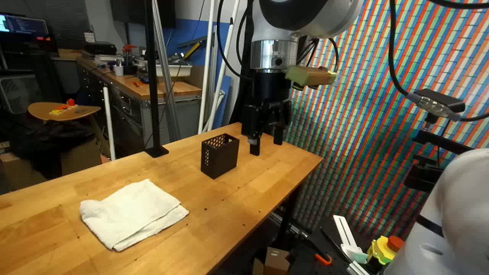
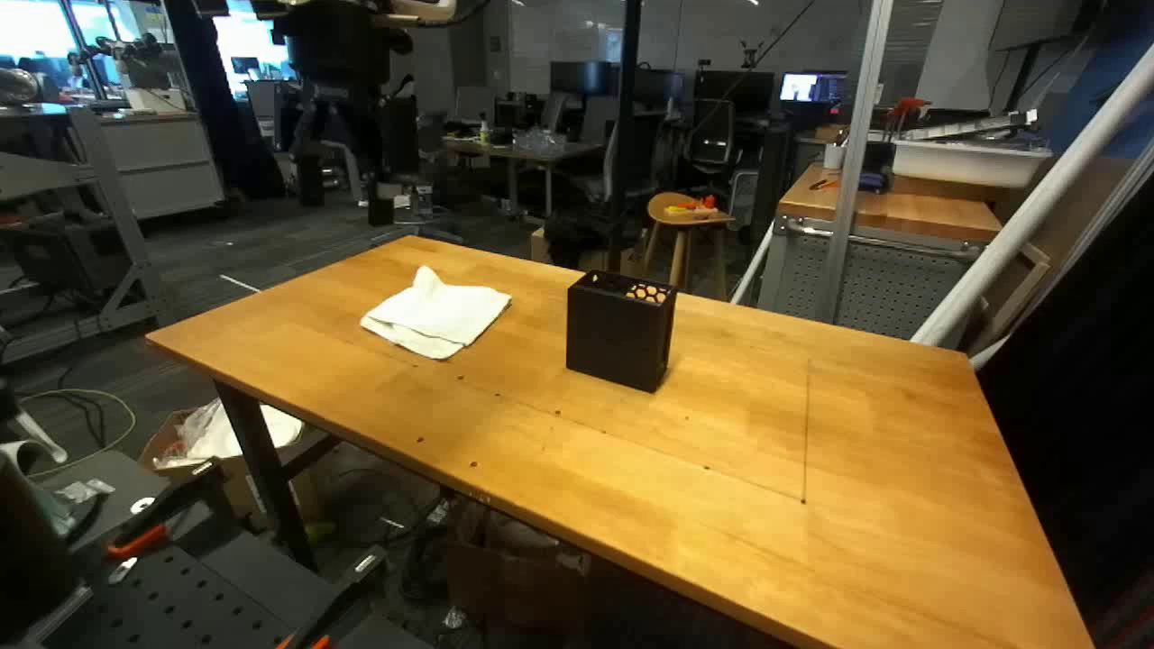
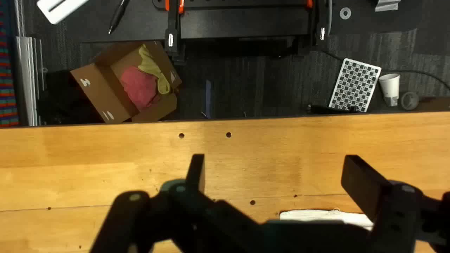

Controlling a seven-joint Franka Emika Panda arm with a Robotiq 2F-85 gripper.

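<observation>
A folded white cloth (image 1: 133, 213) lies flat on the wooden table, and in exterior view 2 the same cloth (image 2: 438, 314) has one corner sticking up. To one side of it stands a black box (image 1: 219, 156) with honeycomb holes and an open top, upright on the wood. My gripper is open, its fingers wide apart with only bare table seen between their tips. It hangs pointing down above the table, touching neither cloth nor box. In the wrist view, an edge of the cloth (image 3: 327, 216) shows below, partly hidden by the gripper.
Much of the table (image 2: 757, 541) is bare around the cloth and box. A thin black post (image 1: 153, 91) rises at the table's back edge. Off the front edge, a cardboard box (image 3: 101, 90) with red and yellow cloths sits on the floor.
</observation>
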